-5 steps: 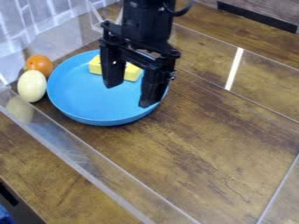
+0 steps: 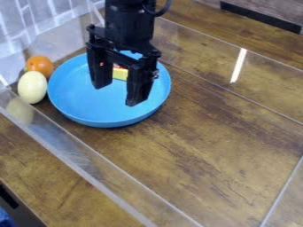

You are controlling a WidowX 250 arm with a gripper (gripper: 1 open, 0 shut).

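Note:
The black gripper (image 2: 122, 78) hangs pointed down over a blue plate (image 2: 77, 111) on the wooden table, its two fingers apart. A yellow block with some red on it (image 2: 122, 72) shows behind the gripper, on the plate and partly hidden by it. Whether anything lies between the fingers is not clear.
An orange round object (image 2: 41, 66) and a pale yellow egg-shaped object (image 2: 32, 87) lie left of the plate. The wooden surface to the right (image 2: 225, 133) is clear. Clear strips or edges run along the left and right sides.
The gripper has moved left over the plate, by a small amount, and slightly up. The plate and the objects beside it look unmoved.

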